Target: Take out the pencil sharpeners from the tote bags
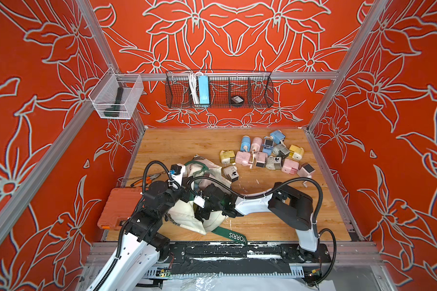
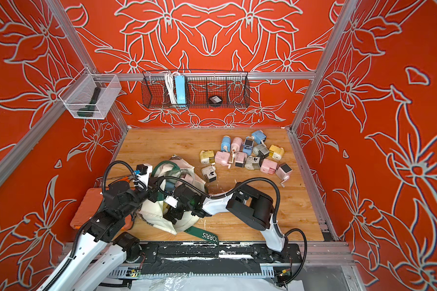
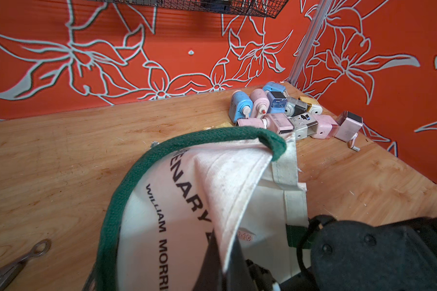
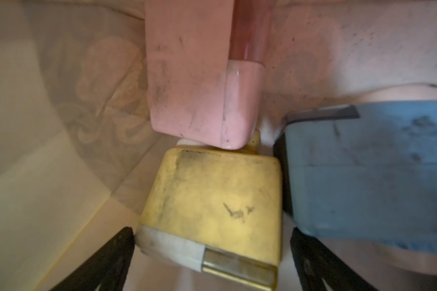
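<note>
The white tote bag point(image 3: 189, 208) with green handles lies at the front left of the table, its mouth open. In the left wrist view my left gripper is shut on the folded edge of the bag's cloth. Inside the bag, my right gripper stands open, one finger on each side of the near end of a yellow sharpener point(image 4: 218, 198). A pink sharpener point(image 4: 194, 72) sits behind the yellow one, and a blue sharpener point(image 4: 369, 174) lies to its right, close to the right finger. The overhead views hide most of the bag's inside behind the arms.
Several loose sharpeners point(image 1: 261, 158) in pink, blue, yellow and grey stand clustered at the back right. An orange case point(image 1: 119, 206) and a pair of pliers lie left of the bag. Wire baskets point(image 1: 218, 92) hang on the walls. Bare table shows at the back left.
</note>
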